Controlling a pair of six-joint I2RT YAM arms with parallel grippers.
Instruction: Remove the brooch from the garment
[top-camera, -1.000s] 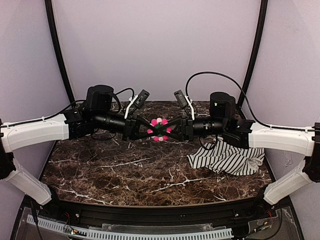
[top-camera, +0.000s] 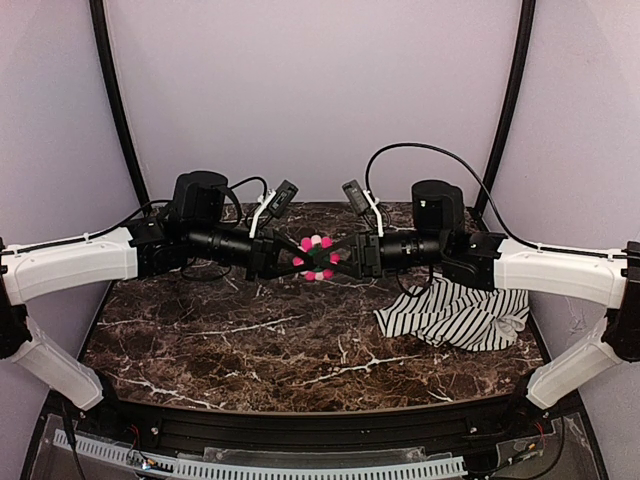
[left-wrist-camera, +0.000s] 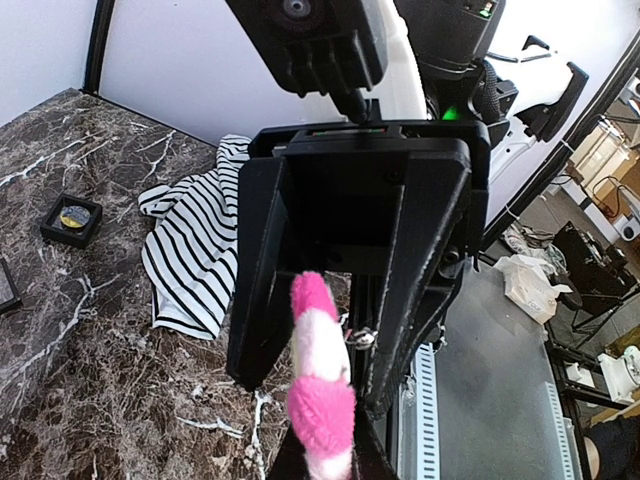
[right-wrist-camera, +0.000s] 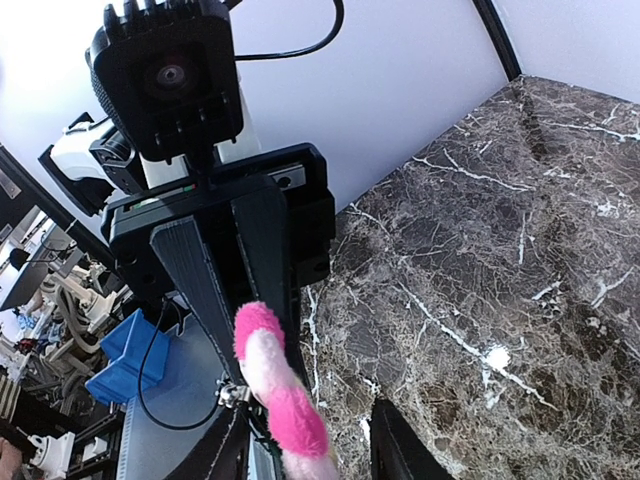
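Observation:
A fluffy pink-and-white flower brooch (top-camera: 316, 243) is held up in mid-air between both grippers, seen edge-on in the left wrist view (left-wrist-camera: 321, 420) and the right wrist view (right-wrist-camera: 294, 420). My left gripper (top-camera: 300, 259) is shut on it from the left. My right gripper (top-camera: 334, 258) faces it from the right, its fingers part open around or beside its centre; their exact contact is hidden. The striped garment (top-camera: 450, 320) lies crumpled on the right of the dark marble surface, apart from the brooch.
A small black square box (left-wrist-camera: 72, 222) with a yellow item lies on the marble surface (top-camera: 230, 340), beside another dark flat object (left-wrist-camera: 6, 285). The front and left of the surface are clear. Walls border the back and sides.
My right gripper has shifted slightly left and up since a second ago. The left gripper, brooch and garment look almost unchanged.

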